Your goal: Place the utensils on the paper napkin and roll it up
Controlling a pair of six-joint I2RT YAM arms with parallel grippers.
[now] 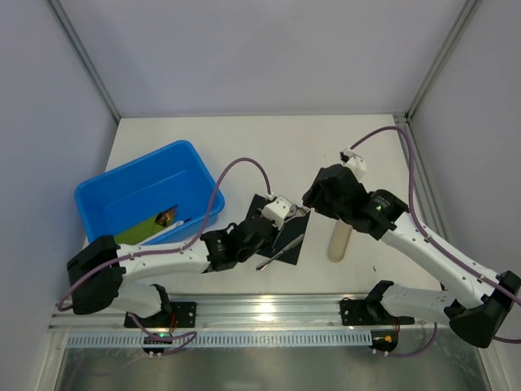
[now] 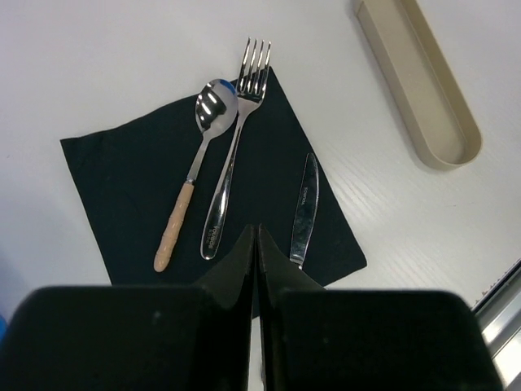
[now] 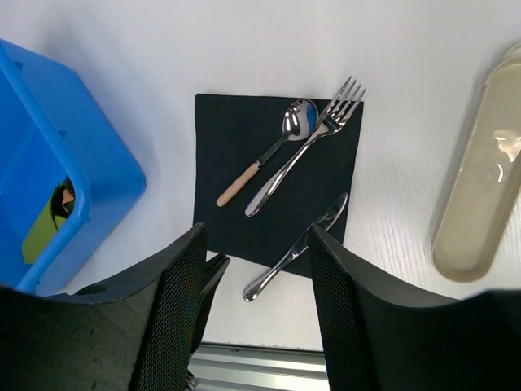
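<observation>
A black napkin (image 3: pixel 228 130) lies flat and unrolled. On it, in the right wrist view, a spoon with a wooden handle (image 3: pixel 239 184) and a metal fork (image 3: pixel 286 168) rest side by side, the fork's tines reaching the napkin's far edge. The knife (image 3: pixel 286 258) lies roughly parallel to them, its handle end sticking out past the near edge. My left gripper is shut above the napkin, nothing showing between its fingers. The right gripper stands open over the table, its fingers empty; the knife is seen below, beyond the fingertips.
At the left sits a blue bin (image 1: pixel 183 155) holding a green item (image 1: pixel 140 231) and other things. A beige elongated tray (image 1: pixel 339 242) lies right of the napkin. Much of the table behind is clear.
</observation>
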